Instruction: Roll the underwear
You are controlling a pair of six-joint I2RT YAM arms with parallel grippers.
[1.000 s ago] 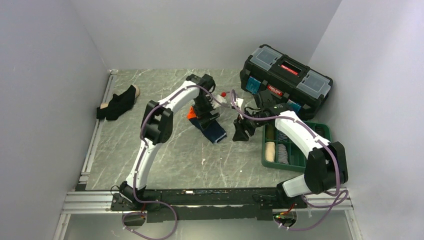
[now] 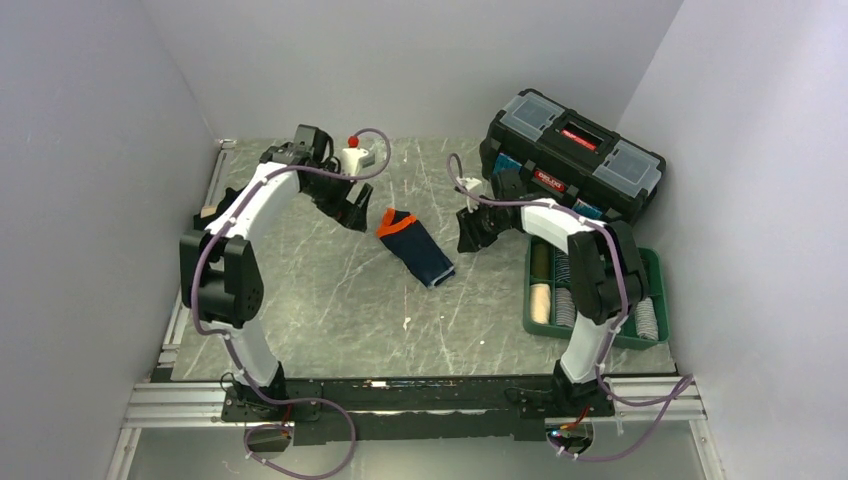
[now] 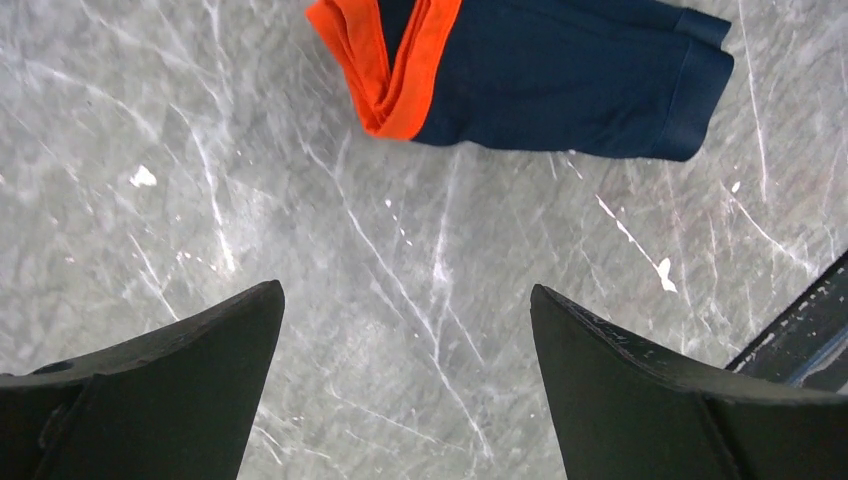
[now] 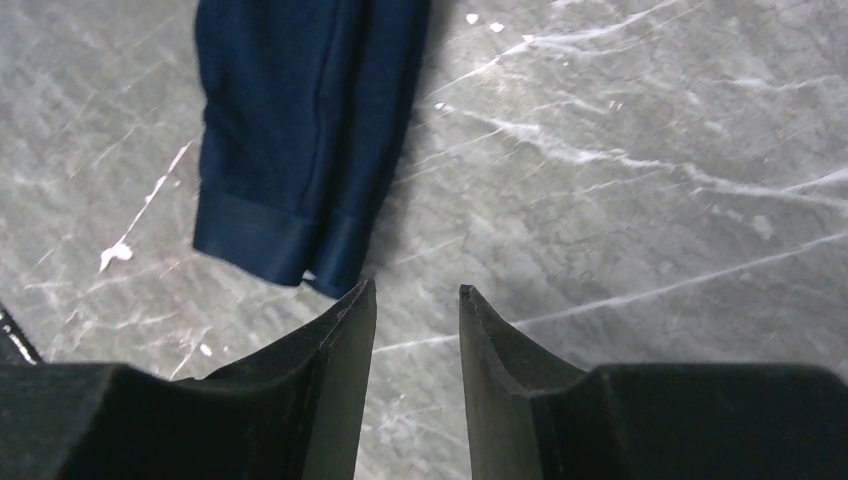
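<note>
The underwear (image 2: 416, 248), dark navy with an orange waistband, lies folded into a narrow strip on the table. Its orange end points to the back left, its hem end to the front right. In the left wrist view the underwear (image 3: 580, 75) crosses the top, clear of the fingers. My left gripper (image 2: 357, 213) stands open to the left of the waistband, empty. To the right of the strip is my right gripper (image 2: 472, 237), part open, with bare table between its fingers. The right wrist view shows the hem of the underwear (image 4: 260, 235) just beyond the left finger.
A black toolbox (image 2: 570, 150) stands at the back right. In front of it sits a green divided bin (image 2: 527, 310) holding rolled cloths, partly under the right arm. Dark cloth (image 2: 208, 213) lies at the left edge, mostly hidden. The front middle is clear.
My left gripper has moved left off the underwear, uncovering the waistband. The right arm has swung inward over the bin, its gripper shifting slightly back and left. The underwear has barely moved.
</note>
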